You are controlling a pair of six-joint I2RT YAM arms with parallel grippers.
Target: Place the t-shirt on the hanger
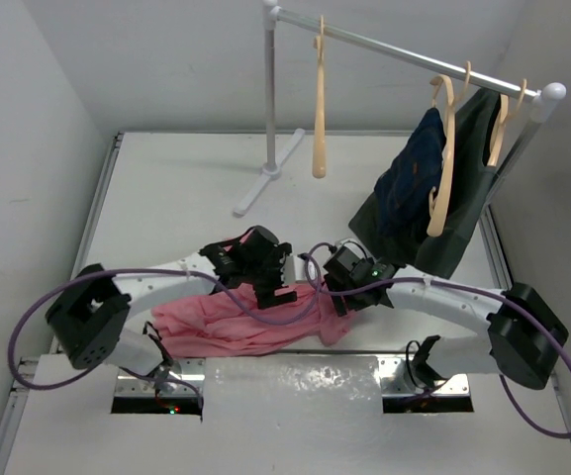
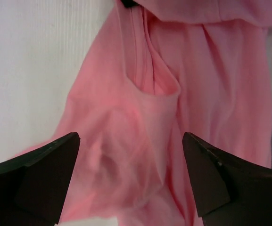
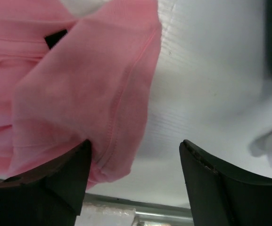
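Note:
The pink t shirt [image 1: 211, 327] lies crumpled on the white table at the front, partly hidden by both arms. My left gripper [image 1: 280, 282] is over its middle; in the left wrist view its fingers [image 2: 37, 183] stand apart above the cloth. My right gripper [image 1: 334, 277] is over the right end; in the right wrist view its fingers [image 3: 225, 188] are apart, the left one at a fold of the shirt. Both grippers are open. Wooden hangers [image 1: 320, 119] hang on the rail.
The metal rack [image 1: 404, 54] stands behind, with a dark blue garment [image 1: 409, 168] and a dark green one [image 1: 443, 247] at the right. The table's back left is clear.

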